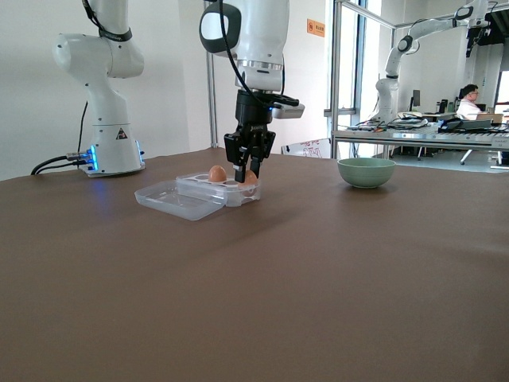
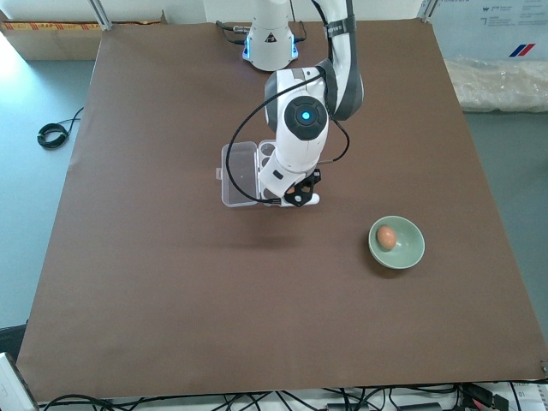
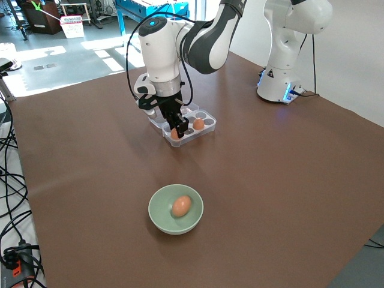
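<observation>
My gripper [image 1: 248, 163] points down into a clear plastic egg carton [image 3: 192, 137], right at a brown egg [image 1: 247, 181] at one end; whether its fingers are open or closed round that egg I cannot tell. A second brown egg [image 3: 198, 123] sits in the carton, whose lid [image 2: 240, 174] lies folded out flat. A pale green bowl [image 2: 409, 248] stands apart, holding another brown egg [image 3: 181, 206]; in the top view only the bowl's outside [image 1: 366, 175] shows. In the left view the arm hides the gripper and most of the carton.
The brown table [image 2: 214, 300] is mostly bare around the carton and bowl. The white robot base [image 3: 282, 84] stands at the back. Cables [image 2: 342, 396] run along the outside of the near edge.
</observation>
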